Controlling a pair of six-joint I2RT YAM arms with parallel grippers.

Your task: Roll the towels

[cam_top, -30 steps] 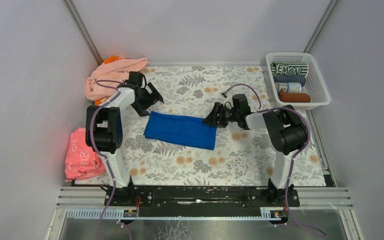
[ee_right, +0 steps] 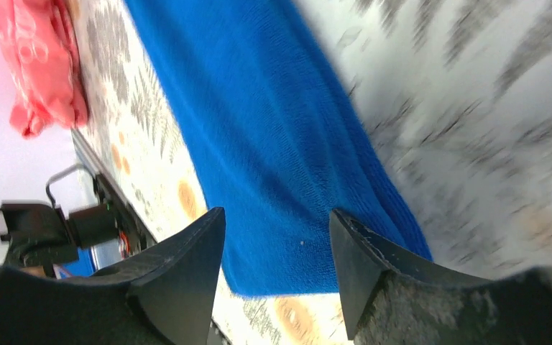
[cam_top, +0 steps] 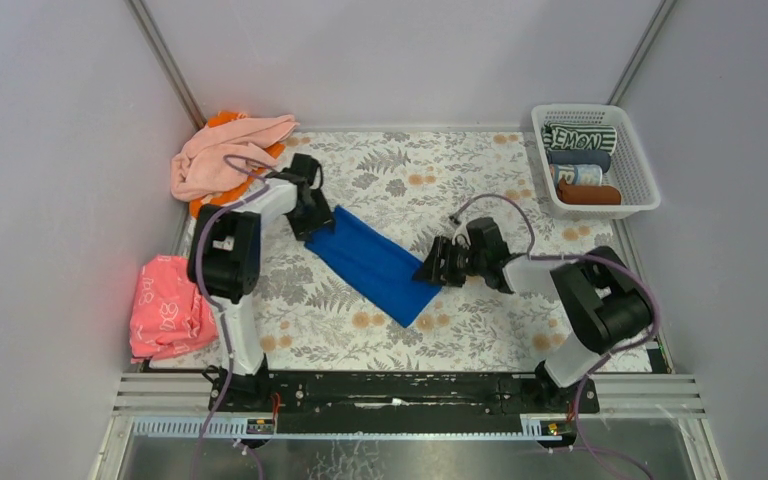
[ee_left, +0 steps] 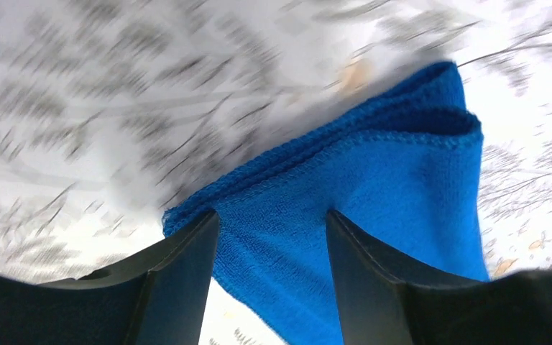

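The blue towel point(cam_top: 370, 265), folded to a narrow strip, lies slantwise across the table, its left end farther back than its right. Over the left end is my left gripper point(cam_top: 317, 232). In the left wrist view its fingers point(ee_left: 187, 269) stand apart, with the folded end edge of the towel point(ee_left: 374, 187) showing between and ahead of them. At the right end my right gripper point(cam_top: 426, 272) is open. Towel cloth point(ee_right: 273, 172) shows between its fingers, near the long edge. Whether any fingertip touches the cloth is hard to tell.
A white basket point(cam_top: 643, 180) at the back right holds several rolled towels. Pink and orange towels point(cam_top: 225, 155) are heaped at the back left, and a coral towel point(cam_top: 168, 308) lies at the front left. The table is clear behind and in front of the blue towel.
The blue towel has turned from nearly level to slanting, its left end shifting back and its right end forward. My left gripper moved right onto it; the right gripper moved forward.
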